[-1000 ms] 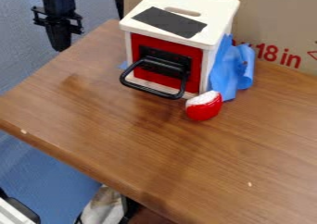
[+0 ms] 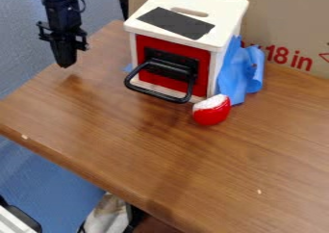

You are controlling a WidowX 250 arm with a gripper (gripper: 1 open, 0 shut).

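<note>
The black gripper (image 2: 64, 50) hangs over the upper left edge of the wooden table, apart from the white box (image 2: 221, 15); whether it is open or shut is hard to tell. The box has a red front (image 2: 149, 50), a black handle (image 2: 158, 90) sticking out and a dark panel on top. A red and white ball (image 2: 211, 115) rests at its front right corner. A blue cloth (image 2: 241, 68) lies against the box's right side.
The wooden table (image 2: 154, 169) is clear across its front, left and right. A cardboard panel (image 2: 293, 30) stands behind. Blue padding lies below the table's left edge.
The gripper has moved right and down from further left. The box, ball and cloth look unchanged.
</note>
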